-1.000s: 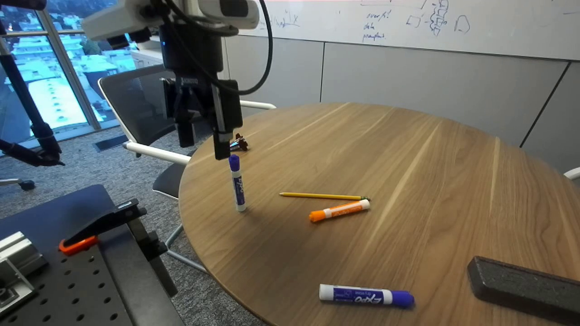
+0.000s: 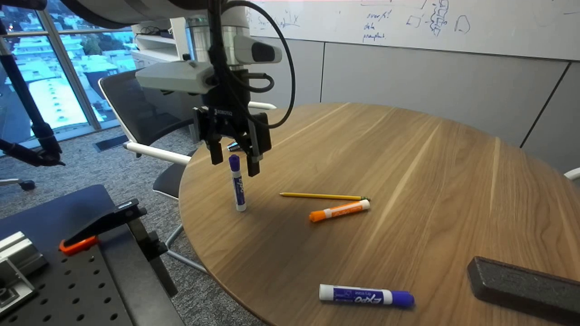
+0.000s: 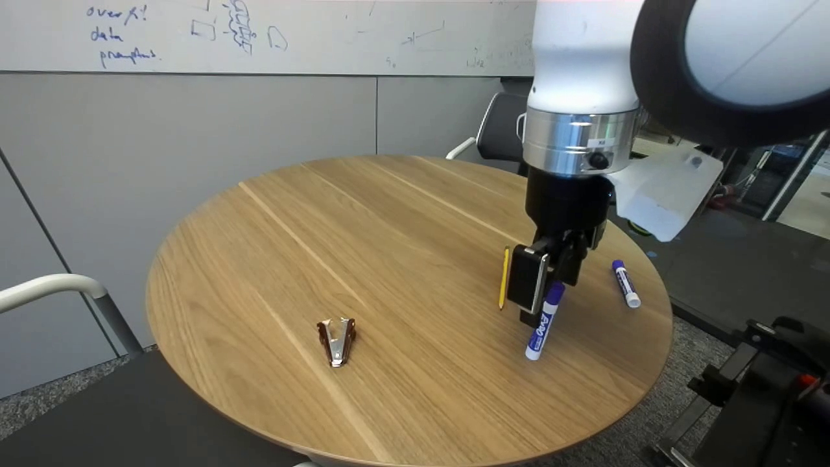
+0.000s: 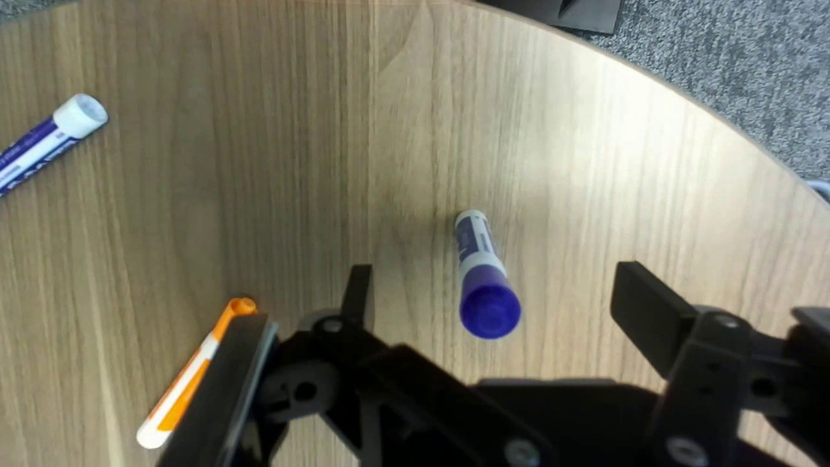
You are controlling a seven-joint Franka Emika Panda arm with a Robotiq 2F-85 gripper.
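Note:
A purple-capped Expo marker (image 2: 238, 184) stands upright on the round wooden table, cap up. My gripper (image 2: 234, 164) is open, its fingers at about the height of the cap in exterior view 1. Seen from the wrist, the upright marker (image 4: 484, 280) lies in the gap between the spread fingertips, touching neither, nearer the left one. In exterior view 2 the gripper (image 3: 548, 299) overlaps the top of this marker (image 3: 541, 333). Nothing is held.
An orange marker (image 2: 340, 211) and a yellow pencil (image 2: 325, 196) lie mid-table. Another purple marker (image 2: 365, 295) lies near the front edge, and a dark eraser (image 2: 522, 288) sits at right. A staple remover (image 3: 338, 342) rests apart, with bare table around it.
The gripper has come down and shifted right in exterior view 1, from left of the upright marker's cap to over it. The objects on the table have stayed put.

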